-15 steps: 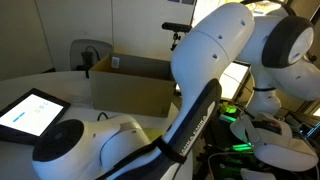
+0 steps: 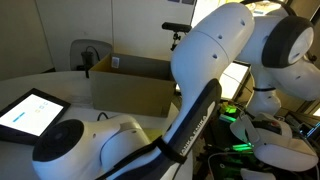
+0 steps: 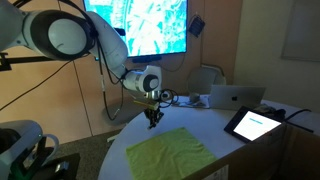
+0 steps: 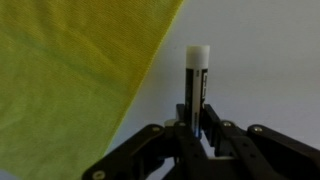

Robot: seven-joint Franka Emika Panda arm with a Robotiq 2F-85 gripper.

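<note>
In the wrist view a slim pale stick, marker-like with a dark band [image 4: 196, 85], rises from between the fingers of my gripper, which is shut on it. Its lower end is hidden by the fingers. A yellow-green cloth [image 4: 70, 80] covers the left side of that view, and the stick is over the pale table beyond the cloth's edge. From exterior view 2, the gripper [image 3: 153, 118] hangs over the white table near the back edge of the cloth [image 3: 168, 155]. The arm blocks most of the cloth in exterior view 1.
A brown open box [image 2: 132, 88] stands on the table, with a lit tablet [image 2: 33, 114] beside it. A silver laptop [image 3: 236, 97] sits toward the back. Between cloth and laptop the white tabletop [image 3: 205, 125] is largely clear.
</note>
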